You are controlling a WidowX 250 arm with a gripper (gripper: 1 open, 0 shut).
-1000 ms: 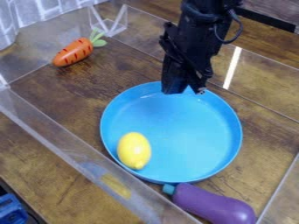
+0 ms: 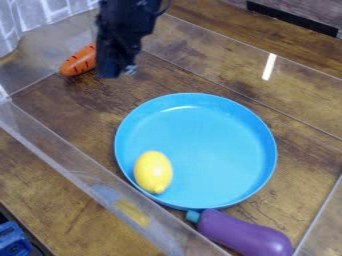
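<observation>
The dark gripper is blurred at the upper left, hanging just right of an orange carrot and partly over its top end; its fingers look shut, with nothing clearly between them. A blue plate lies in the middle right, with a yellow lemon on its left part.
A purple eggplant lies below the plate at the bottom right. Clear plastic walls edge the wooden surface on the left, bottom and right. The wood between carrot and plate, and right of the gripper, is clear.
The gripper has moved left from above the plate toward the carrot, whose green top it now hides. The plate, lemon and eggplant are unchanged.
</observation>
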